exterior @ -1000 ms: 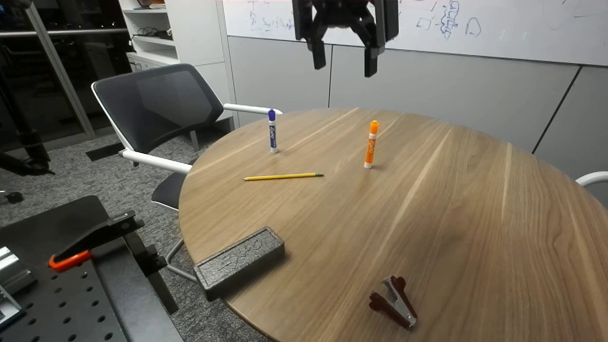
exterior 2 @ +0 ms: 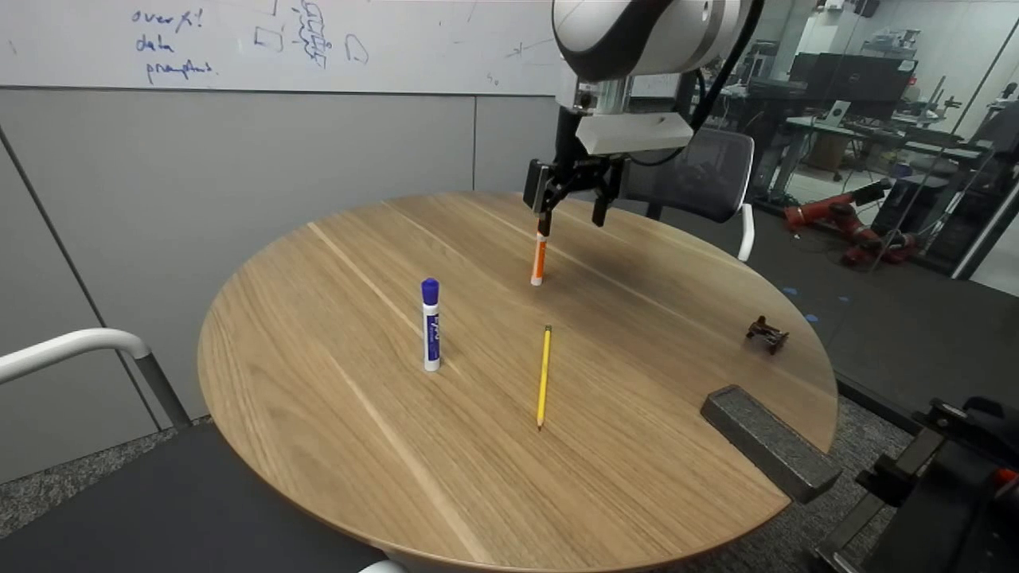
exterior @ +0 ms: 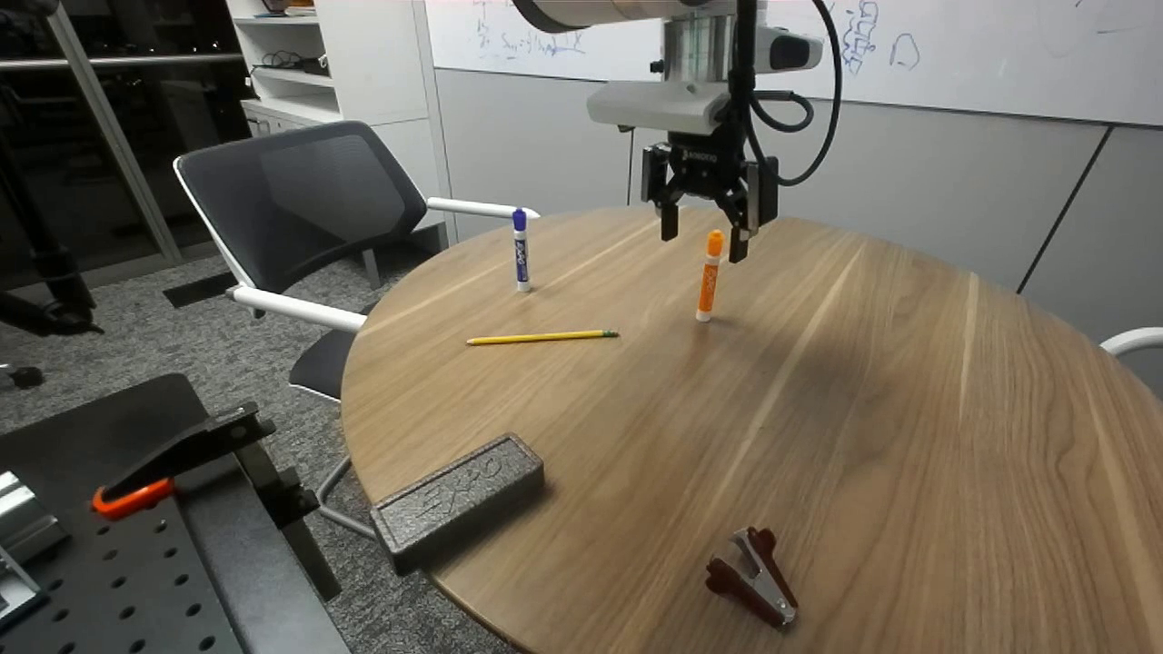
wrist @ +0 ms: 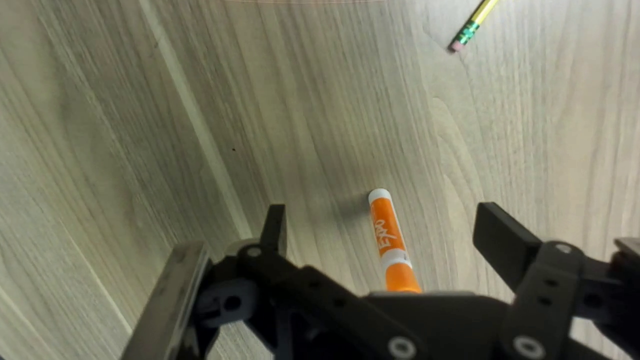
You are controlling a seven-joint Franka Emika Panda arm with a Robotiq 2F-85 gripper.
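Note:
An orange marker (exterior: 709,285) stands upright on the round wooden table, cap up. My gripper (exterior: 700,242) is open at about the height of its cap, fingers spread and nothing gripped. In the wrist view the marker (wrist: 387,231) shows between the two fingertips of my gripper, apart from both; the end of its cap is hidden by the gripper body. The second exterior view has the gripper (exterior 2: 571,224) over the marker (exterior 2: 539,259), the cap covered by a finger.
A blue marker (exterior 2: 431,326) stands upright, apart from the yellow pencil (exterior: 541,338) lying flat. A grey eraser (exterior: 458,500) overhangs the table's edge. The staple remover (exterior: 754,578) lies near the edge too. The yellow pencil and the orange marker are around the middle of the table (exterior: 654,436).
My gripper has come down from high above the table to the orange marker's cap, moving rightward in the first exterior view. It has stayed open, and the objects on the table have not moved.

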